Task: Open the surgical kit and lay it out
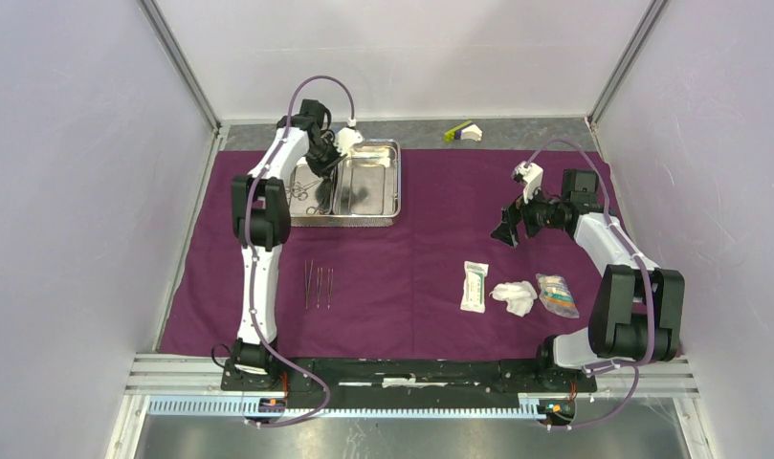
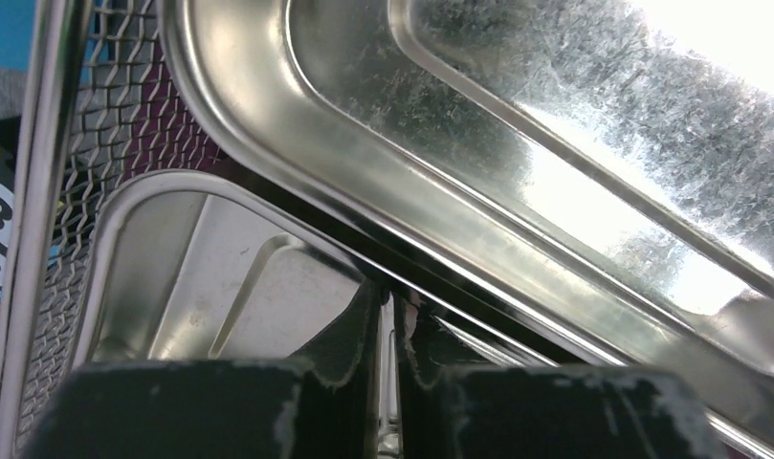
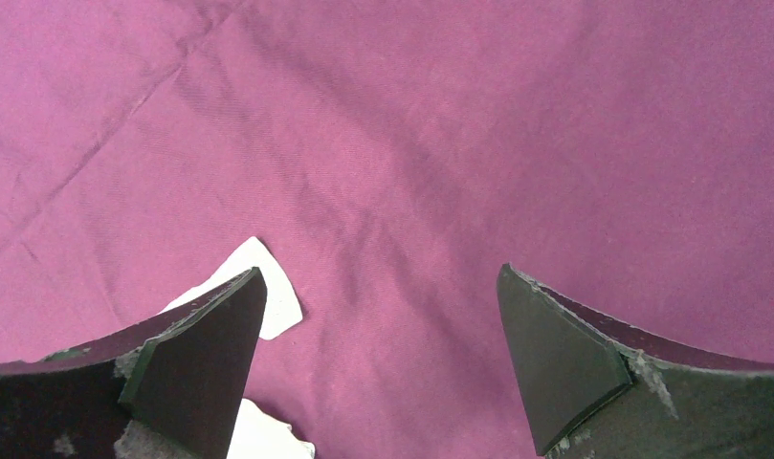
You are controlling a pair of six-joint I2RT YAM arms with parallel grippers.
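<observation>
The steel kit has two tray compartments in a mesh basket. My left gripper reaches down at the rim between the left compartment and the right compartment, fingertips close together; whether anything is between them is unclear. Scissor-like instruments lie in the left compartment. Several thin instruments lie in a row on the purple cloth. My right gripper stands open and empty above the cloth at the right.
A white packet, white gloves or gauze and a plastic bag lie at the front right. A small white-and-yellow object lies behind the cloth. The cloth's centre is clear.
</observation>
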